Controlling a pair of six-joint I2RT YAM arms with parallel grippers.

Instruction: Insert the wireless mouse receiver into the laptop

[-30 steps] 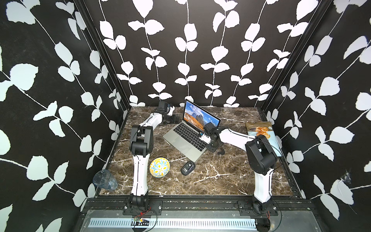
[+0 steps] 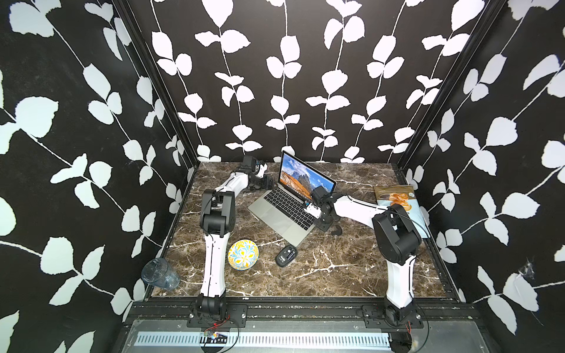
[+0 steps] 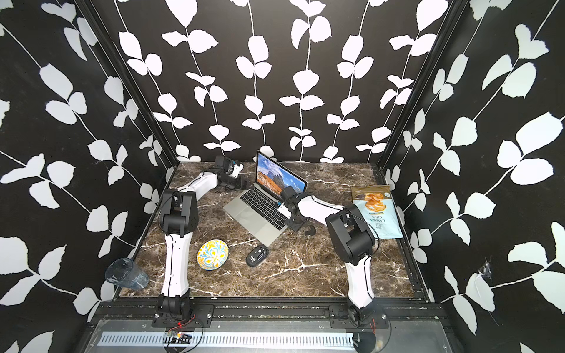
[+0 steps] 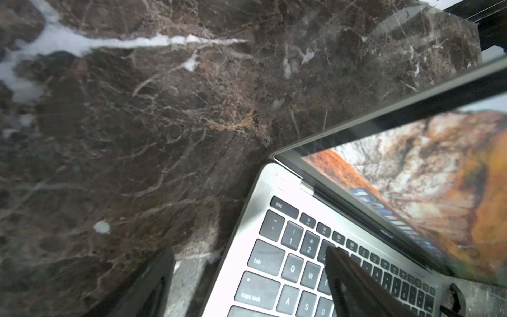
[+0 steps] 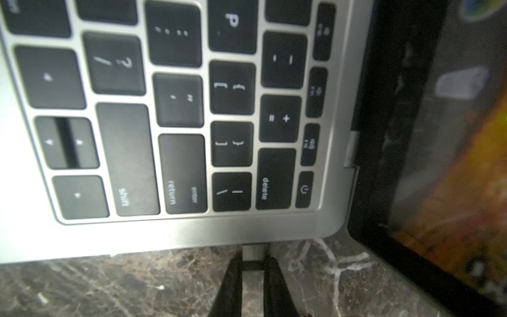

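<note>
The open silver laptop (image 2: 276, 221) stands mid-table, screen lit. Along its right side my right gripper is shut on the small receiver (image 5: 254, 252). The receiver's metal plug points at the laptop's side edge and appears to meet it; whether it sits inside a port cannot be seen from above. Dark right fingers (image 5: 228, 285) flank its black end. My left gripper is open and empty near the laptop's upper left corner, one blurred finger (image 4: 359, 285) over the keyboard's left part and the other over bare table. The black mouse (image 2: 286, 255) lies in front of the laptop.
A patterned plate (image 2: 243, 254) lies left of the mouse. A clear glass (image 2: 160, 274) is at the front left edge, and a chips bag (image 3: 376, 211) at the right. A small dark object (image 2: 336, 230) shows beside the right gripper. The front right of the table is bare.
The left arm's elbow has shifted very slightly to the right. The right arm, laptop and mouse look unchanged.
</note>
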